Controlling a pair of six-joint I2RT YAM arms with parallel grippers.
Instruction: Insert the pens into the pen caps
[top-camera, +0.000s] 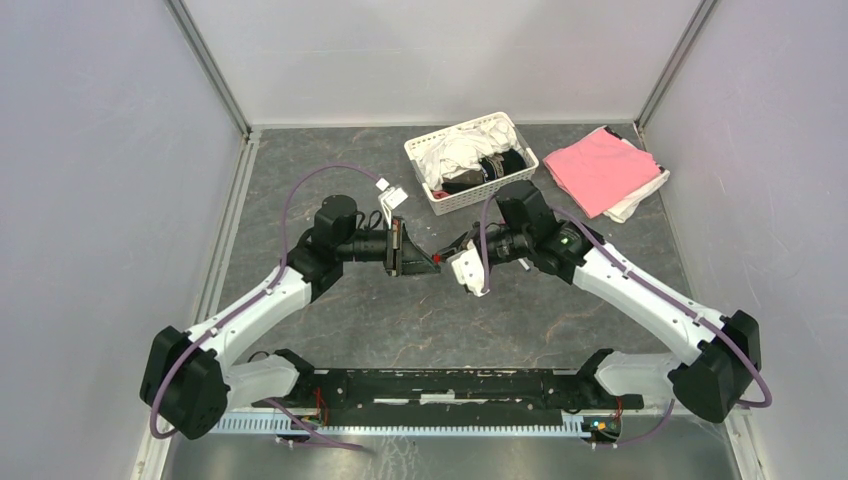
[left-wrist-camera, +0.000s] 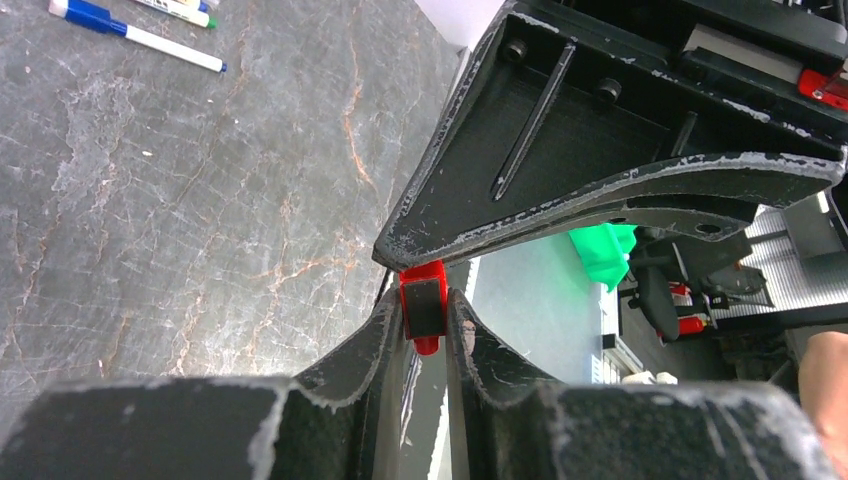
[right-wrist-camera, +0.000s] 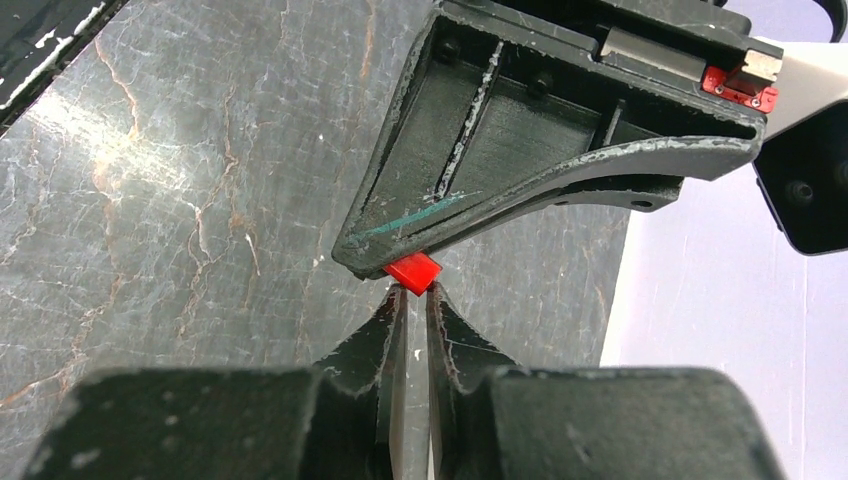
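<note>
My left gripper and my right gripper meet tip to tip over the middle of the table. At that meeting point a small red piece (top-camera: 436, 258) shows. The left wrist view has this red cap (left-wrist-camera: 424, 268), with a dark square face, at my left fingertips and against the right gripper's tip. My left gripper is shut on it. In the right wrist view, a red end (right-wrist-camera: 412, 272) sits at the tips of my right gripper, which is shut on it. The small red cap is partly hidden by fingers.
A blue-capped marker (left-wrist-camera: 140, 34) and part of a green-tipped one (left-wrist-camera: 178, 10) lie on the table. Farther back stand a white basket of cloths (top-camera: 433, 199) and folded pink cloth (top-camera: 606, 172). The table's front middle is clear.
</note>
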